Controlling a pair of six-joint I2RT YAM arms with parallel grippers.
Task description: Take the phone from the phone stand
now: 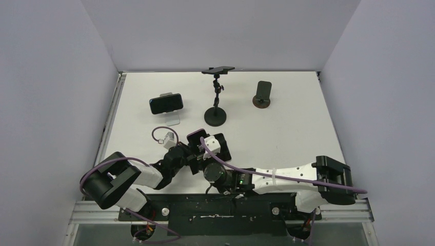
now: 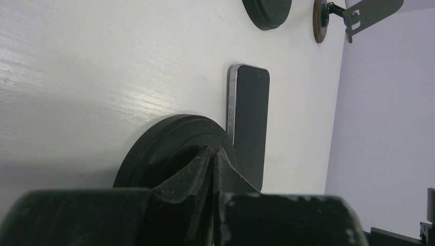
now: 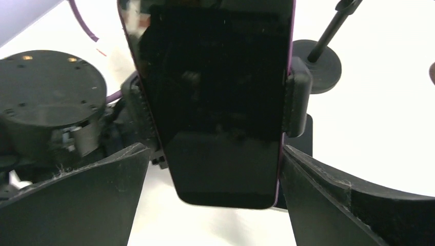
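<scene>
A dark phone (image 3: 220,102) with a purple edge sits upright between the black side clamps (image 3: 300,97) of a phone stand. Its upper end (image 1: 197,135) shows near the front of the table in the top view. My right gripper is open, one finger (image 3: 318,189) on each side of the phone's lower part; whether they touch it I cannot tell. Over the stand's round black base (image 2: 179,128), my left gripper is shut, with nothing visible between its fingers. Contact with the base is unclear. The arms hide much of the stand from above.
Another phone (image 2: 251,118) lies flat right beside the base. Behind stand a tall black stand (image 1: 215,117), a small stand with a brown base (image 1: 262,92) and a silver stand holding a phone (image 1: 166,104). The table's right side (image 1: 287,133) is clear.
</scene>
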